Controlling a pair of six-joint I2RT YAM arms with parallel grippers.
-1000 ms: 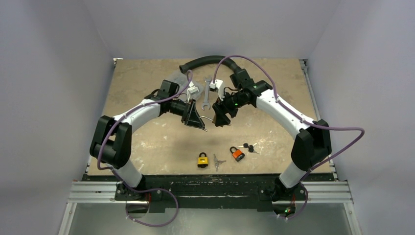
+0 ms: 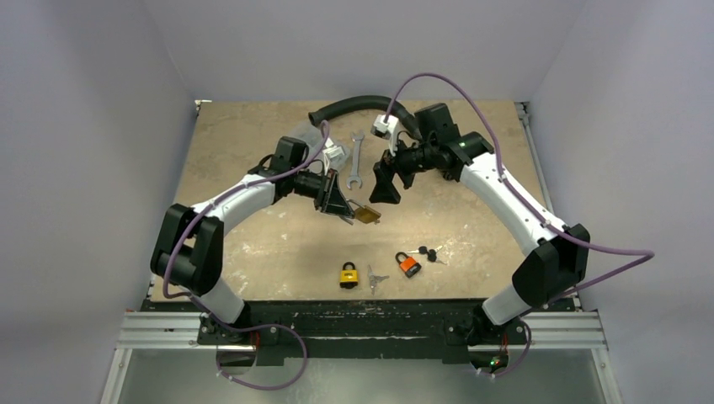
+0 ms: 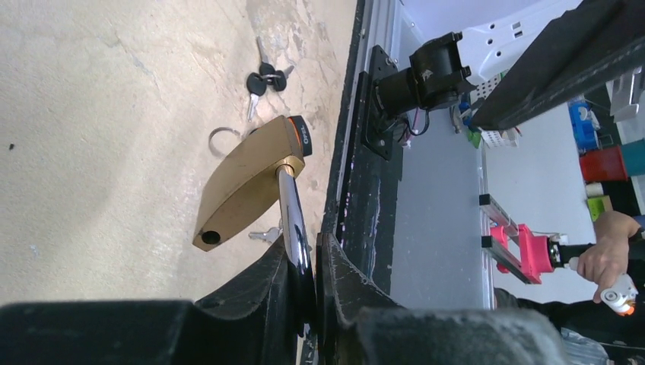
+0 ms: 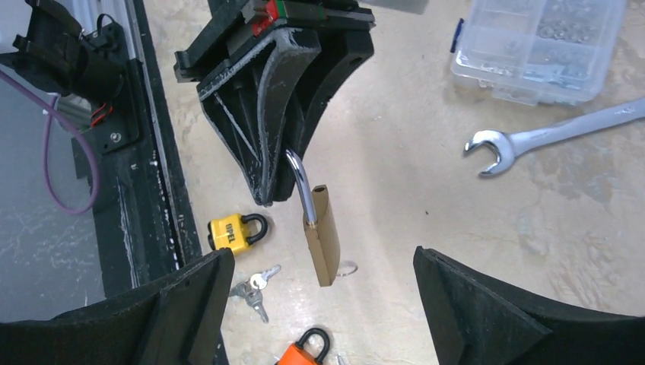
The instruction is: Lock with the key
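A brass padlock (image 2: 367, 215) hangs by its shiny shackle (image 4: 303, 182) from my left gripper (image 2: 343, 216), which is shut on that shackle. In the left wrist view the padlock body (image 3: 247, 179) stands out beyond the dark fingertips, tilted. A thin key ring (image 3: 222, 141) shows beside the body; whether its key sits in the lock is hidden. My right gripper (image 2: 393, 192) is open, up and to the right of the padlock in the top view, with its fingers apart and not touching the lock.
On the table's near side lie a yellow padlock (image 2: 349, 276), silver keys (image 2: 375, 279), an orange padlock (image 2: 408, 265) and black-headed keys (image 2: 428, 253). Farther back are a wrench (image 2: 355, 160), a clear parts box (image 4: 541, 46) and a black hose (image 2: 345, 106).
The right gripper has let go of the padlock body and drawn back, up and right in the top view. The padlock is now uncovered; the left gripper has barely moved.
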